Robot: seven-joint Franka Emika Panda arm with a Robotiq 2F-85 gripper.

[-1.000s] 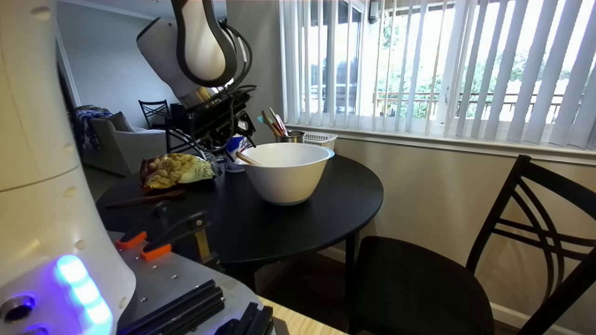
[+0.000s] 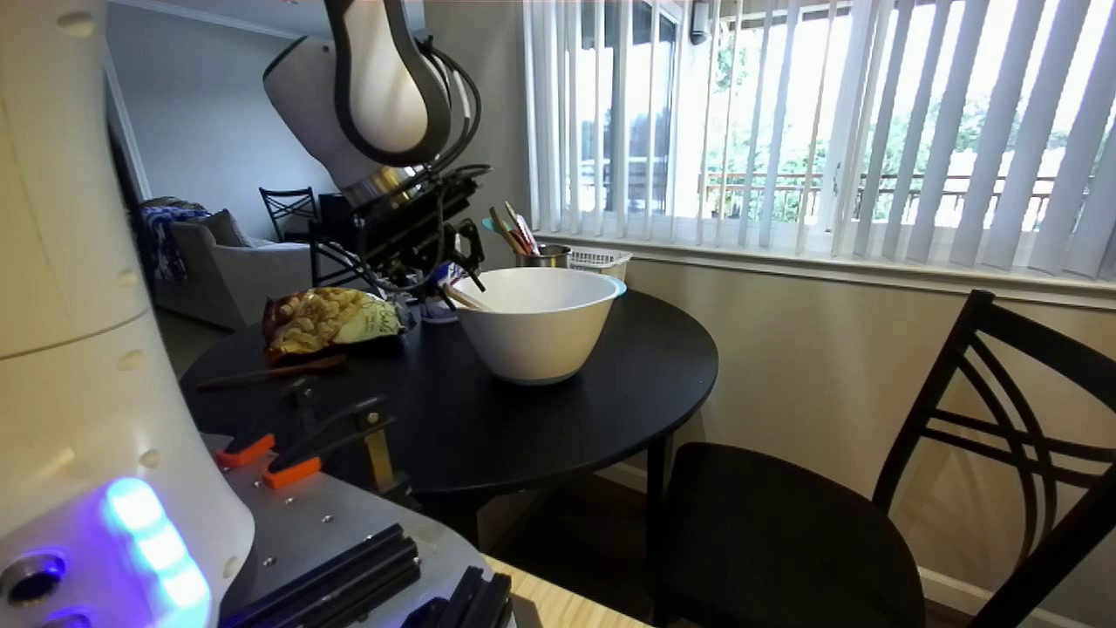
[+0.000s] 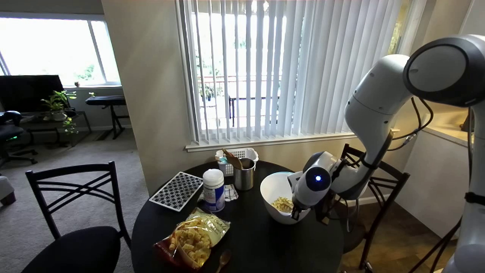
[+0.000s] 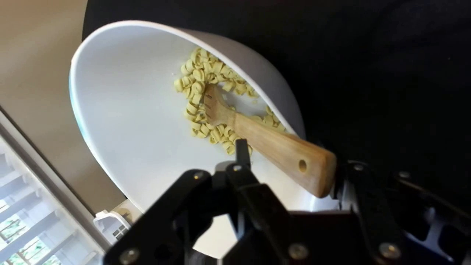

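A wooden slotted utensil (image 4: 269, 139) leans in the white bowl (image 2: 539, 330), its head among curled pale-yellow pasta pieces (image 4: 201, 70) and its handle resting over the rim. My gripper is at the bowl's rim with its fingers apart. In the wrist view the handle's end lies between the two fingers, with a gap on the side of the left finger (image 4: 241, 152); whether the other finger touches it cannot be made out. Exterior view 1 shows the gripper (image 2: 463, 284) low over the handle. From exterior view 2 the arm hides the utensil.
An open snack bag (image 3: 195, 241), a wipes canister (image 3: 213, 191) and a checkered board (image 3: 177, 191) share the round black table. Behind the bowl stand a metal utensil pot (image 3: 244, 175) and a white basket (image 3: 250, 154). A wooden spoon (image 3: 224, 259) lies near the bag.
My gripper has moved slightly right and down toward the bowl's rim, and its fingers now reach the utensil's handle. The bowl and the utensil look unmoved.
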